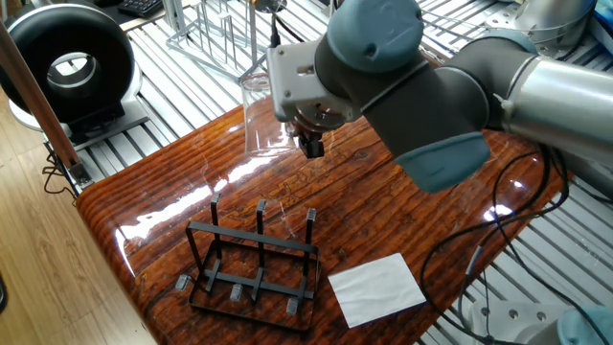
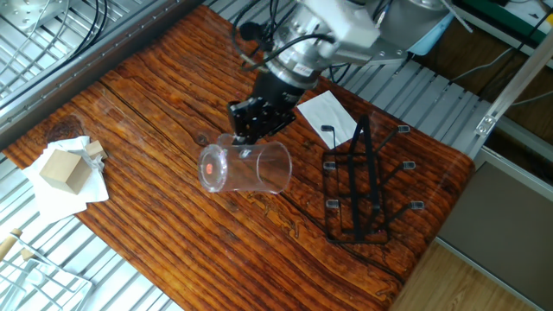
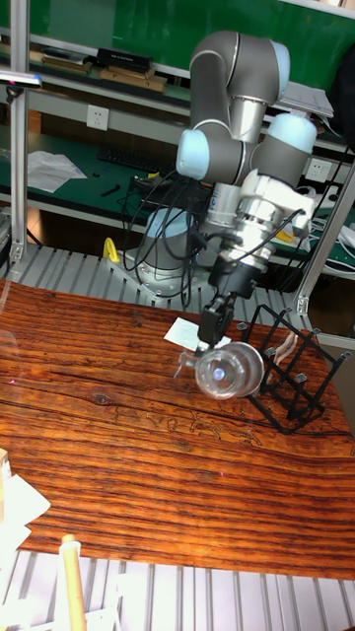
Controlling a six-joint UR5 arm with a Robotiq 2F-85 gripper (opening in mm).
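A clear cup hangs on its side above the wooden table, with my gripper shut on it. The grip is at the cup's side; the exact contact is hard to make out. In the second exterior view the cup's base faces left and its mouth right, towards the rack. A clear handle sticks out on the left in the third view. From the first view, the cup shows only partly behind my wrist. The black wire rack stands on the table, its several upright prongs empty.
A white sheet lies flat beside the rack. At the table's opposite end, wooden blocks rest on white paper. Black cables loop beside the table. The table's middle is clear.
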